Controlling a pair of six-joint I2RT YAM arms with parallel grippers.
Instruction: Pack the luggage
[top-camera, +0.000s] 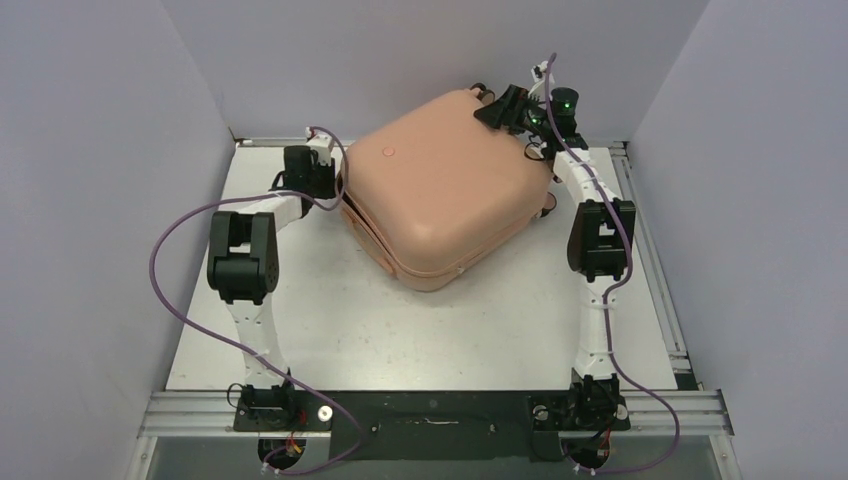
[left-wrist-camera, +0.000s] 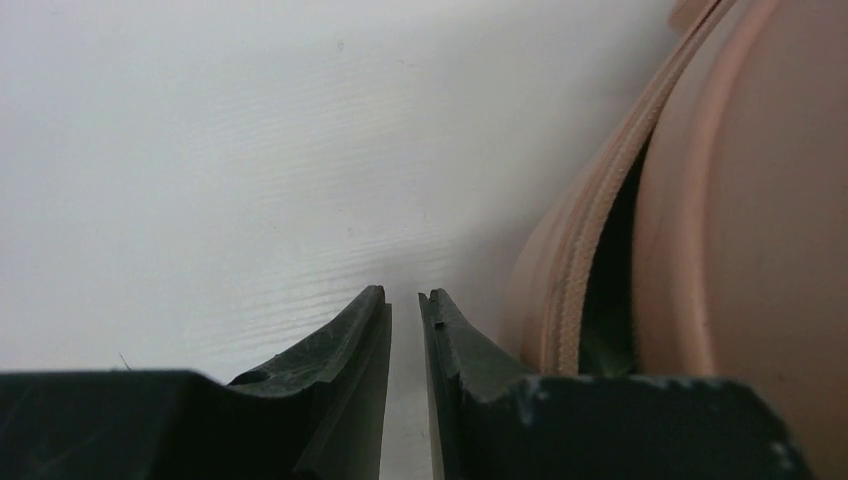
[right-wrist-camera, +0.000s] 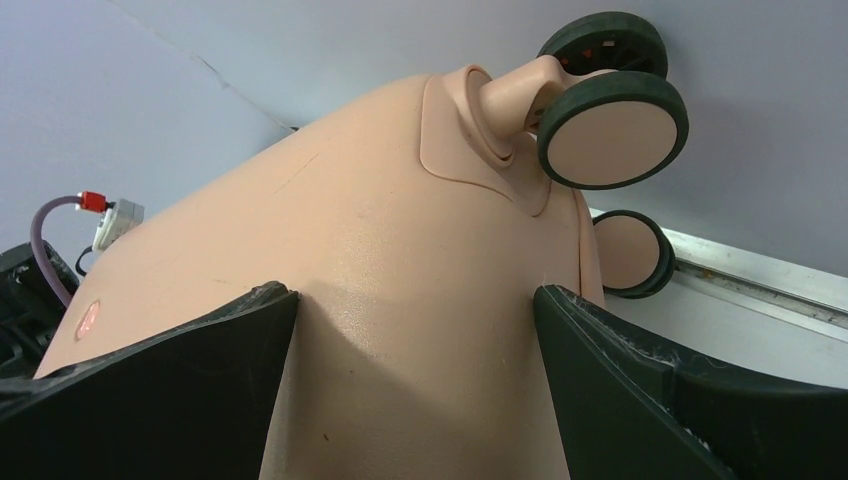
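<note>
A large pink suitcase (top-camera: 440, 190) lies angled across the table with its lid down; the left wrist view shows a gap along the zipper edge (left-wrist-camera: 590, 240). My left gripper is beside that edge at the suitcase's left end, fingertips slightly apart over bare table, nothing between them. My right gripper is open over the top corner at the far right end, fingers against or very near the shell, below a wheel (right-wrist-camera: 610, 140). Whether the fingers touch cannot be told for sure.
Grey walls (top-camera: 760, 240) enclose the table at back, left and right. Bare table (top-camera: 440, 340) spreads in front of the suitcase and to its left. A metal rail (right-wrist-camera: 760, 280) runs along the edge behind the wheels.
</note>
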